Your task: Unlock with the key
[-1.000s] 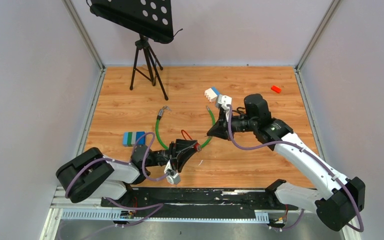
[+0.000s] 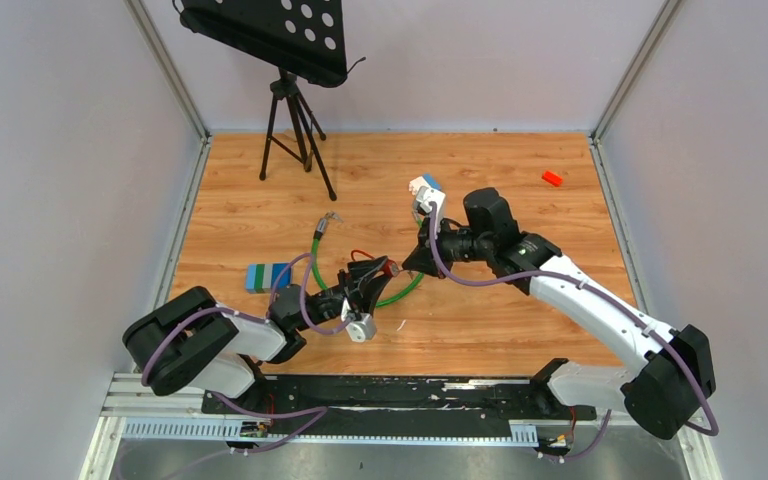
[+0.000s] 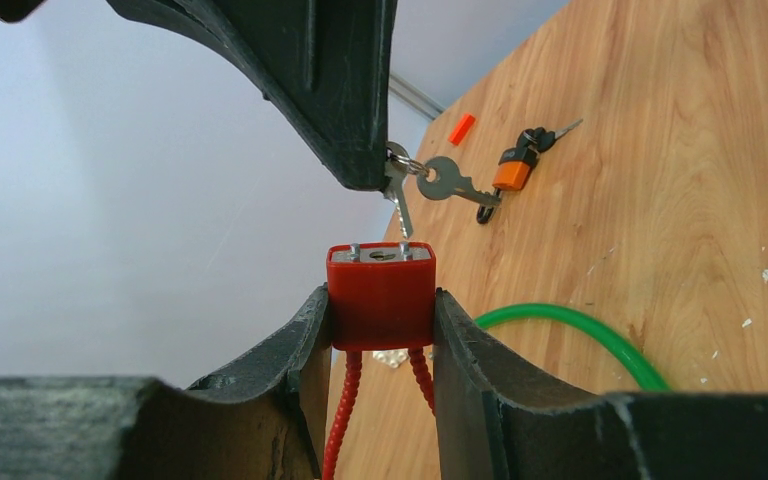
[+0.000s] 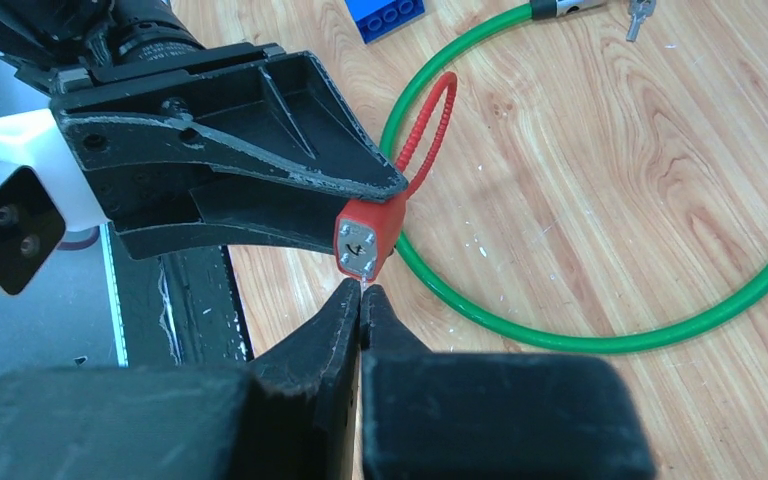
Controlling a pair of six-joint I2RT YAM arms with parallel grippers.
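Between the fingers of my left gripper the red padlock (image 3: 382,275) is gripped, its keyhole face toward my right gripper. Its red shackle loop (image 4: 448,95) trails behind in the right wrist view. My right gripper is shut, pinching a small silver key (image 3: 401,205) at its fingertips (image 3: 360,165). A second key (image 3: 450,182) hangs from a ring. The key's tip appears just off the lock's keyhole (image 3: 384,256) in the left wrist view; whether they touch cannot be told. Both hands meet over mid-table in the top view.
A green cable lock (image 4: 600,343) curves on the table under both hands. An orange padlock with a key (image 3: 513,172) lies beyond. Toy blocks (image 2: 268,278) sit at left, a red block (image 2: 552,178) at right, and a black stand (image 2: 300,120) behind.
My left gripper has moved away from the front edge with the red padlock. The right gripper has come leftward, and the space between the two hands has narrowed.
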